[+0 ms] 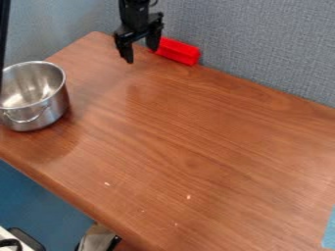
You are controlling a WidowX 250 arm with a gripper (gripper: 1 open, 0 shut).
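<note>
My black gripper (140,49) hangs open at the back left of the table, its fingers spread, low over the wood beside a red block (177,52). The red block is long and lies along the back grey wall, just right of the gripper; whether the right finger touches it I cannot tell. Nothing shows between the fingers.
A steel pot (34,95) stands at the left edge of the wooden table. The centre and right of the table are clear. A grey padded wall (262,49) runs along the back.
</note>
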